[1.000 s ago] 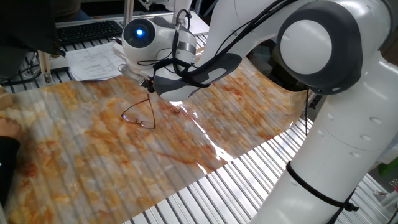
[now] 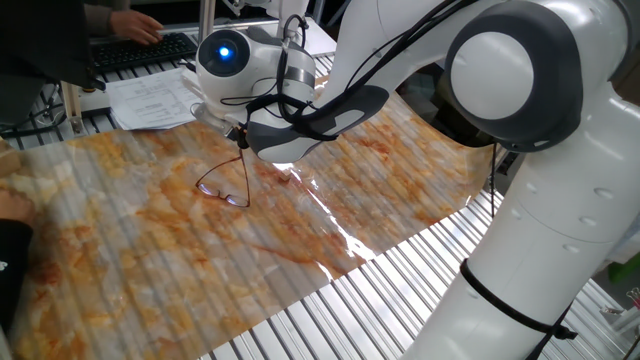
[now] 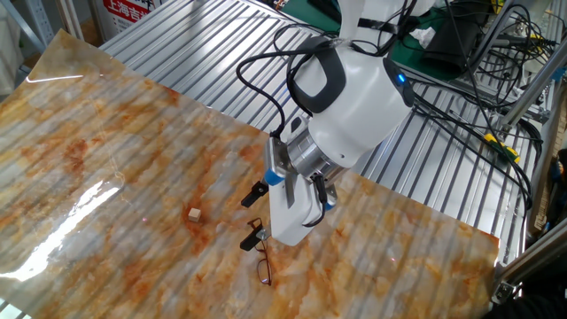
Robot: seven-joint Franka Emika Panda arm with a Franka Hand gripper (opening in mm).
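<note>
In exterior view 2, a pair of thin dark-framed glasses (image 3: pixel 264 268) lies at my gripper (image 3: pixel 253 218). The two black fingers stand well apart, so the gripper is open. One end of the glasses reaches up to the lower finger (image 3: pixel 251 241); whether it touches cannot be told. Exterior view 1 shows the glasses (image 2: pixel 222 197) below the gripper, lenses toward the camera, with one temple rising toward the fingertips. The arm's wrist hides most of the gripper there.
A small pale block (image 3: pixel 194 214) sits on the marbled tabletop (image 3: pixel 133 142), beside the gripper. Papers (image 2: pixel 150 99) and a keyboard (image 2: pixel 146 51) are at the back, where a person's hand (image 2: pixel 136 27) rests. Another person's arm (image 2: pixel 14 235) is at the left edge. Much of the tabletop is clear.
The glasses have shifted slightly: the temple near the gripper now stands straighter and reaches a little higher. A person's hand has come over the keyboard. The arm looks still.
</note>
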